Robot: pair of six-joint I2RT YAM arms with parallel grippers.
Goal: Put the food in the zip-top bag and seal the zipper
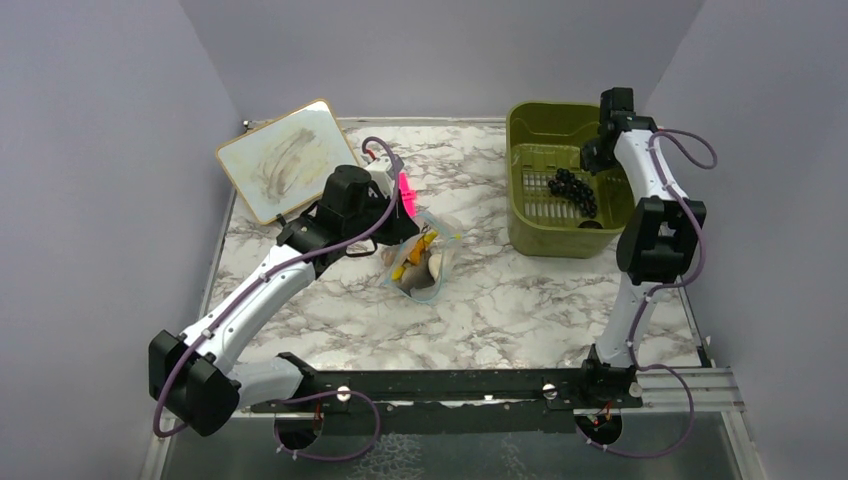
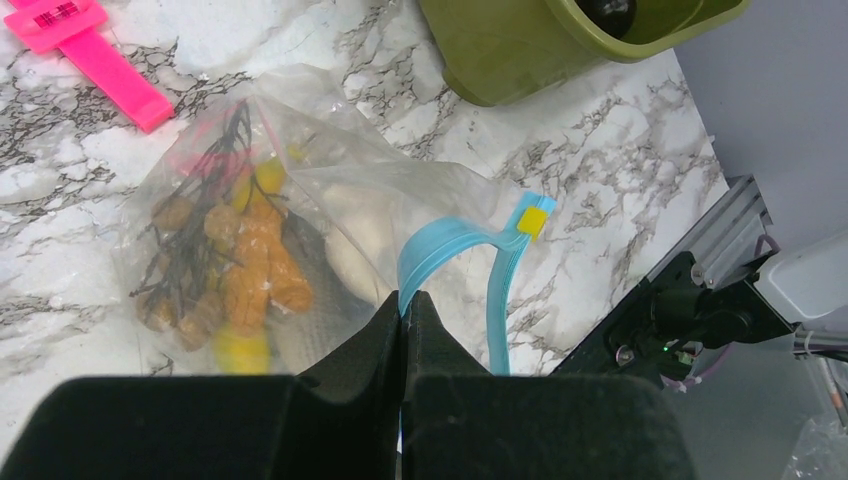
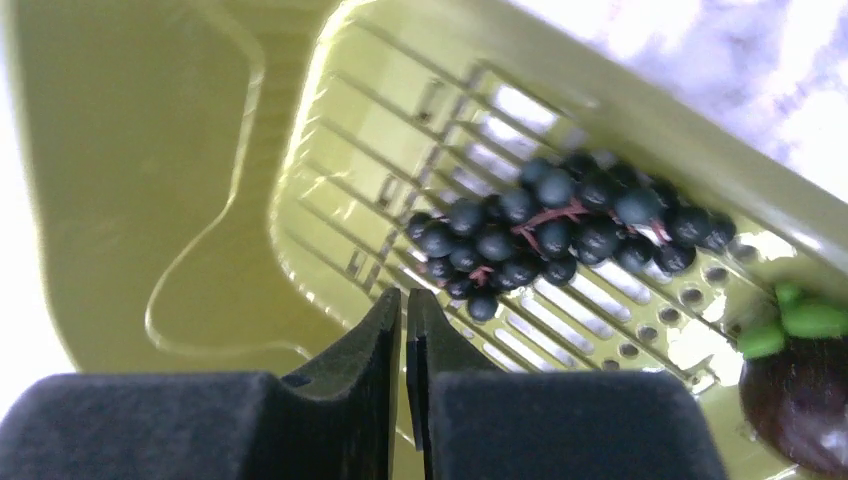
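The clear zip top bag [image 1: 424,270] lies on the marble table with its blue zipper mouth gaping. Inside the bag in the left wrist view are an orange-brown food piece [image 2: 258,262], yellow pieces and a dark twig-like bunch. My left gripper is shut on the bag's blue zipper rim [image 2: 440,240]; a yellow tab [image 2: 533,221] shows on the rim's far part. Dark grapes [image 3: 560,220] rest on the ribbed floor of the green bin [image 1: 560,243]. Over the bin, my right gripper is shut beside the grapes, nothing visible between its fingers.
A dark round fruit with a green cap [image 3: 800,395] sits in the bin's corner. Close to the bag lies a pink clip [image 2: 100,75]. A white board [image 1: 287,160] leans at the back left. Between bag and bin the table is bare.
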